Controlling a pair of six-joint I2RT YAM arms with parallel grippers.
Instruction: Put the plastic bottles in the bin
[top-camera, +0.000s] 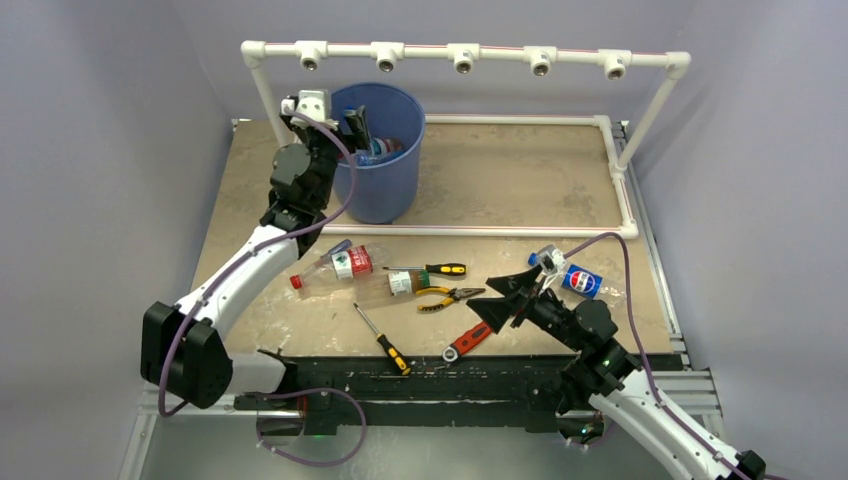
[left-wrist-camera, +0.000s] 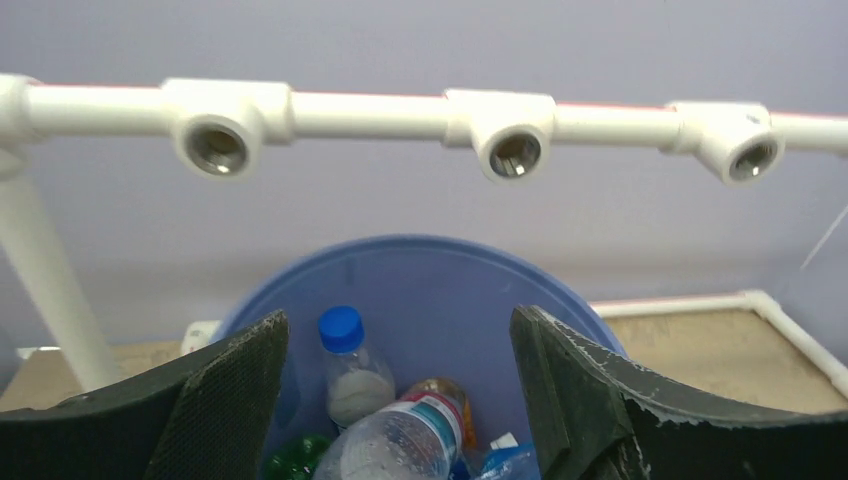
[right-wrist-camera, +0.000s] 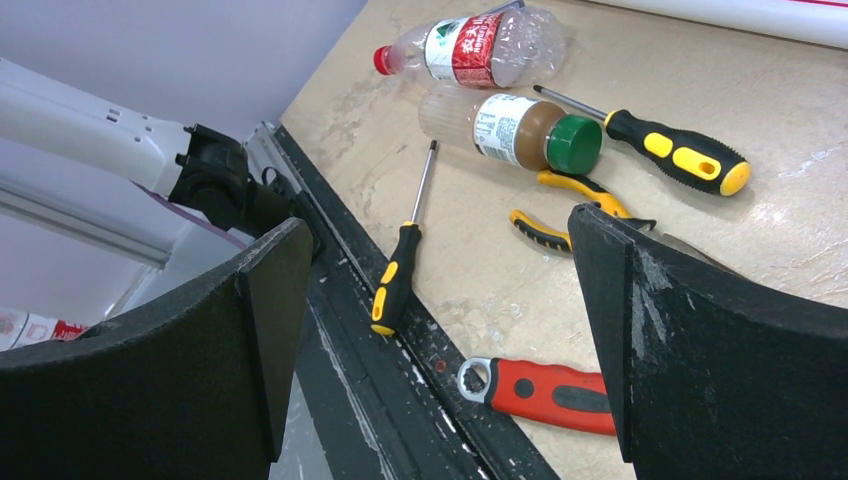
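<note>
At the back left, my left gripper (top-camera: 345, 125) is at the rim of the blue bin (top-camera: 375, 195), fingers apart with nothing between them; several bottles lie inside, one with a blue cap (left-wrist-camera: 341, 330). Loose on the table are a clear red-capped bottle (top-camera: 325, 270), a brown bottle with green cap (top-camera: 390, 285) and a Pepsi-labelled bottle (top-camera: 582, 281). My right gripper (top-camera: 500, 300) stands open above the front right of the table, nothing between its fingers.
Two screwdrivers (top-camera: 445, 270), pliers (top-camera: 435, 305) and a red wrench (top-camera: 470, 340) lie among the bottles. A white pipe frame (top-camera: 520, 231) surrounds the back area, which is clear right of the bin, with a raised rail above.
</note>
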